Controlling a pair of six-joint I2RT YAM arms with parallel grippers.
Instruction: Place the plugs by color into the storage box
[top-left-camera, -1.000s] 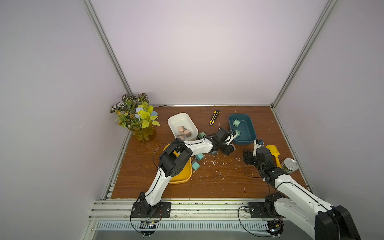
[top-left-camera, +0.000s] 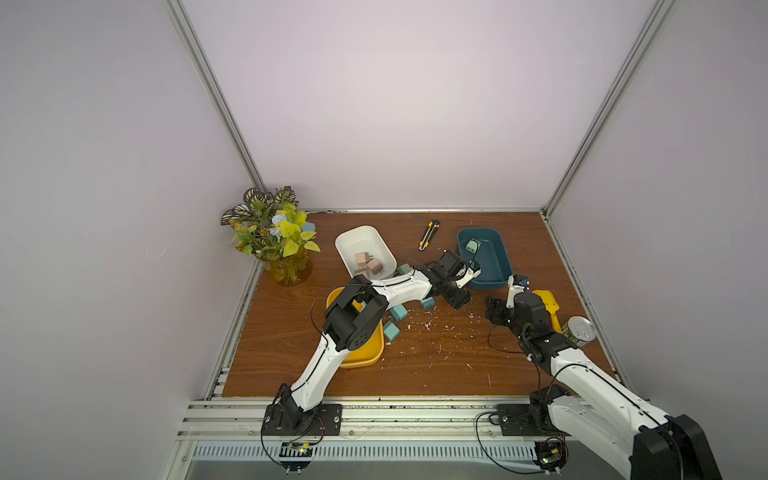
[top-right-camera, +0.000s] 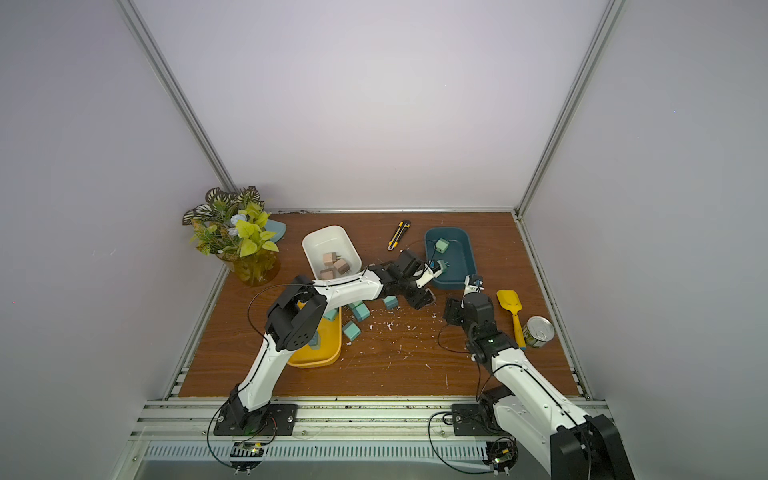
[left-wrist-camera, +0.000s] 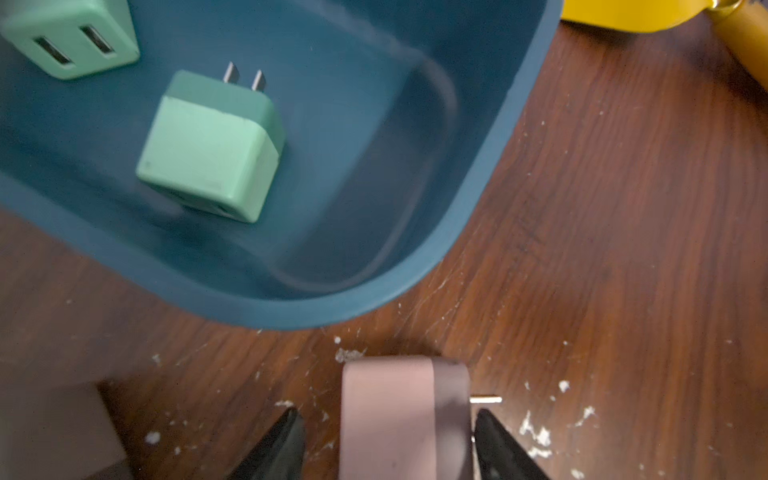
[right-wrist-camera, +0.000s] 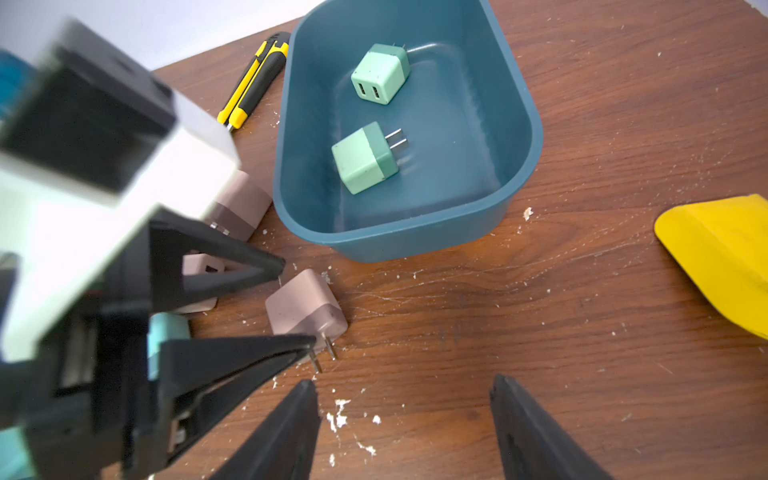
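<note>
My left gripper is part open, low at a pink plug on the wood; that plug (right-wrist-camera: 300, 300) has its prongs toward me in the right wrist view. My right gripper stands open and empty, right of it. The blue box (right-wrist-camera: 412, 224) holds green plugs (right-wrist-camera: 356, 164). The white box (top-left-camera: 352, 244) holds pink plugs (top-left-camera: 373, 265). The yellow box (top-right-camera: 316, 356) is partly under my left arm. Teal plugs (top-right-camera: 351, 332) lie on the table, and more pink plugs (right-wrist-camera: 244, 200) show behind my left gripper.
A utility knife (top-left-camera: 429, 234) lies at the back. A yellow scoop (top-right-camera: 508, 301) and a can (top-right-camera: 537, 330) are at the right. Flowers in a vase (top-left-camera: 284, 264) stand at the left. The front middle has bare wood with white specks.
My left arm and gripper have shifted slightly around the pink plug by the blue box. The right arm looks still.
</note>
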